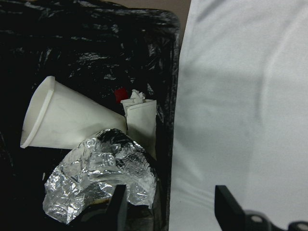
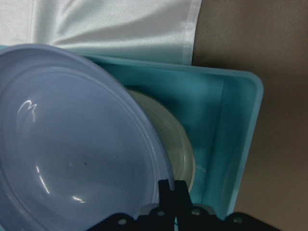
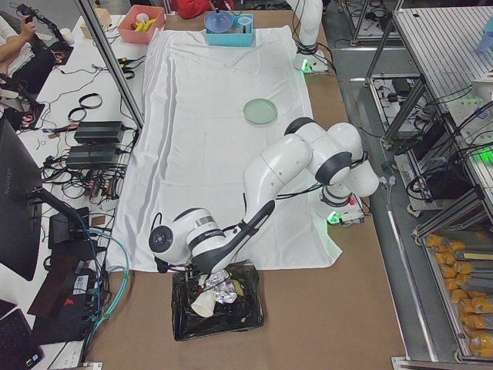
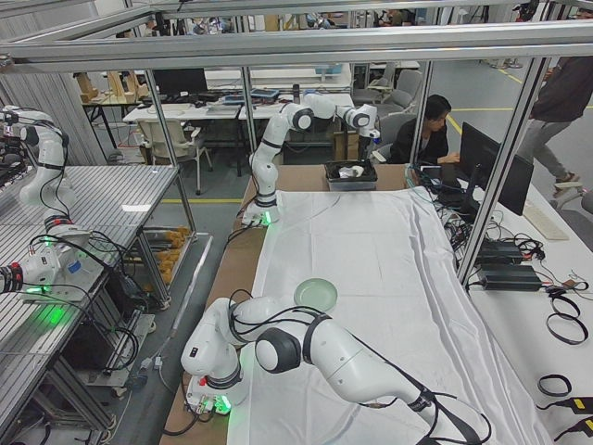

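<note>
My left gripper stands open over the black-lined bin [image 3: 185, 312], at its edge beside the white cloth [image 1: 240, 106]. In the bin lie a crumpled foil piece [image 1: 96, 173], a white paper cup [image 1: 67, 115] on its side, folded paper [image 1: 142, 125] and a small red bit. My right gripper is shut on the rim of a blue plate [image 2: 77, 130], held over a teal tray [image 2: 238, 110] with a paler round dish [image 2: 173, 139] in it.
A green plate [image 3: 260, 110] lies on the white cloth, whose middle is otherwise clear. A red box [image 3: 139, 35] with items stands at the far left end. Brown board borders the cloth.
</note>
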